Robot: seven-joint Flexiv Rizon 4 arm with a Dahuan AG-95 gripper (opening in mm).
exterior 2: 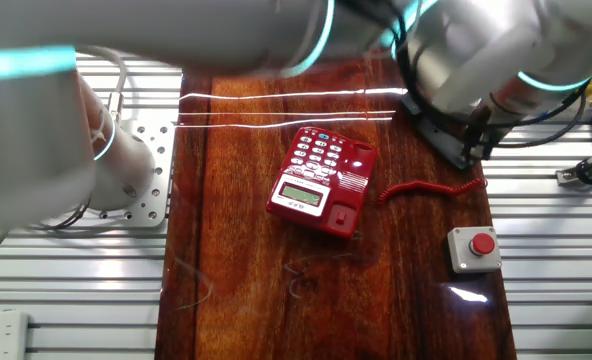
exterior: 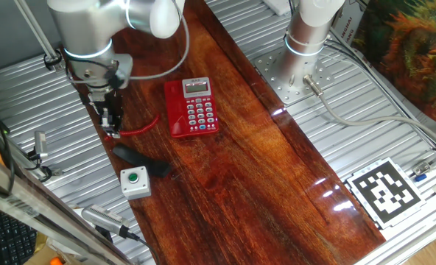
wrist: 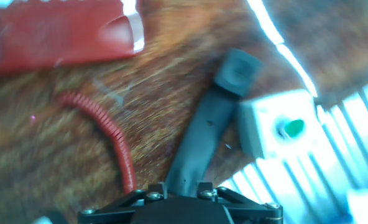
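My gripper (exterior: 115,134) hangs pointing down over the left edge of the wooden table, by the red coiled cord (exterior: 141,130). In the wrist view the gripper shows at the bottom edge, its fingertips close together; whether any gap stands between them is unclear. A black handset-like bar (wrist: 202,134) lies on the wood ahead of it, its near end overlapped by the gripper. That bar (exterior: 139,160) rests flat beside the green-button box (exterior: 135,184). The red desk phone (exterior: 191,108) sits to the gripper's right.
A red-button box (exterior 2: 473,249) stands near the table edge; the arm hides it in exterior view 1. Bare wood (exterior: 255,191) spreads beyond the phone. My own arm (exterior: 306,51) rises at the right, and a metal clamp (exterior: 104,218) lies past the left edge.
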